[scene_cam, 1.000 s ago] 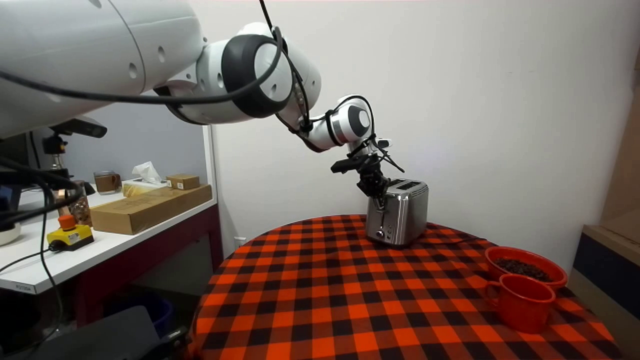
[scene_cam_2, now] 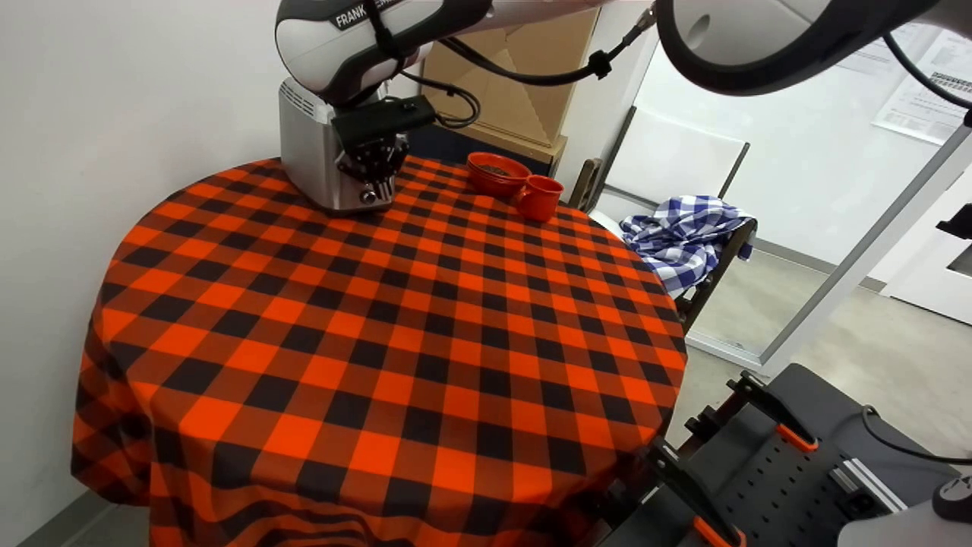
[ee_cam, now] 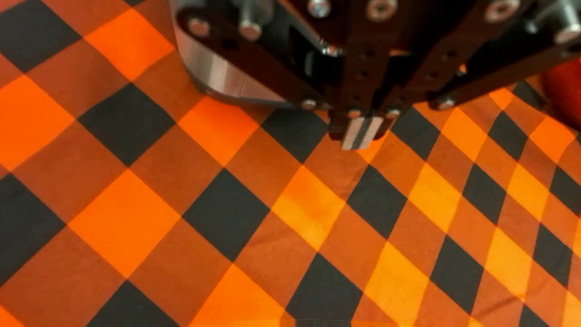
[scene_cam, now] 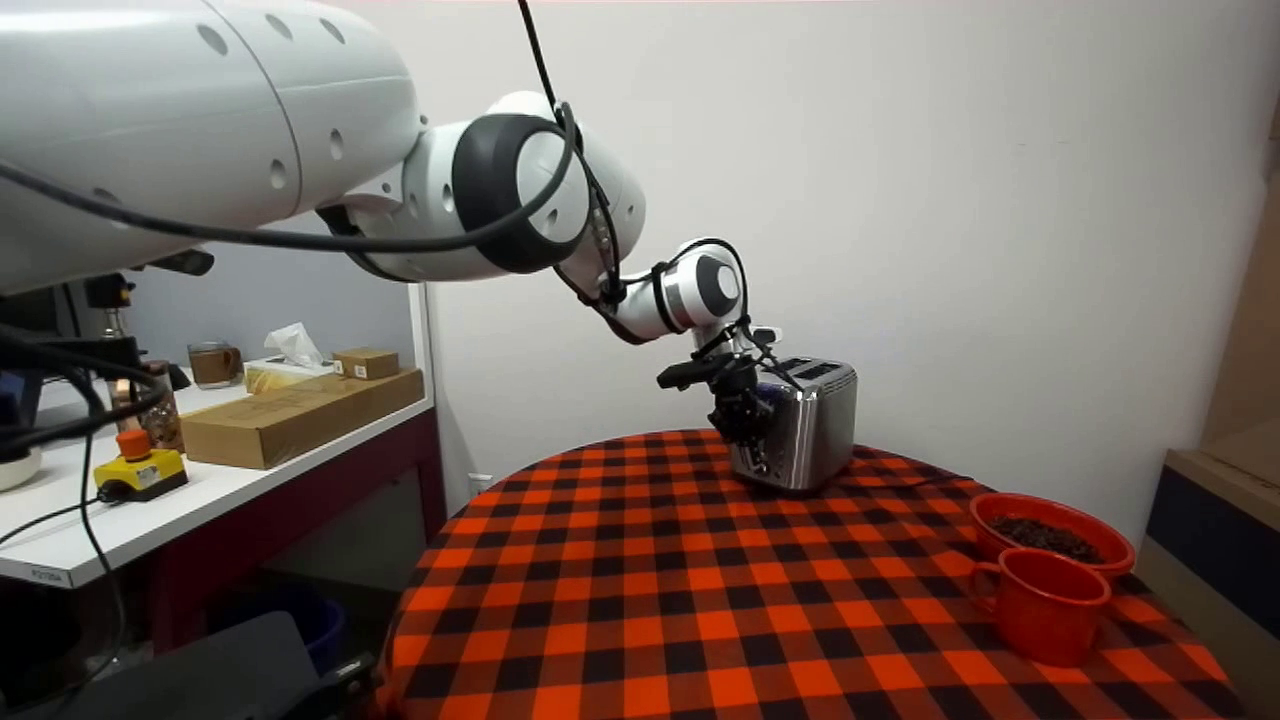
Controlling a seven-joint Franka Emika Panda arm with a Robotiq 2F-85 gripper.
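Observation:
A silver toaster [scene_cam: 830, 422] stands upright on the table at the back, its top slots showing no bread. My gripper is shut, its pale fingertips together and nothing visible between them. In exterior view 1 the gripper's dark linkage [scene_cam: 740, 414] is low in front of the toaster's control face and covers much of it. The second exterior view shows the toaster's side [scene_cam_2: 307, 150] and a round knob [scene_cam_2: 367, 196] just below the gripper. I cannot tell whether the fingers touch the toaster; its lever is hidden.
A red bowl [scene_cam: 986, 510] with small dark pieces and a red mug [scene_cam: 1050, 618] sit at the table's right side. The wall [scene_cam: 576, 360] rises close behind the toaster. Most of the checked tablecloth [scene_cam_2: 364, 365] is clear.
My arm and gripper have moved down along the toaster's control face, from near its top to lower on it. The toaster, bowl and mug stand where they were.

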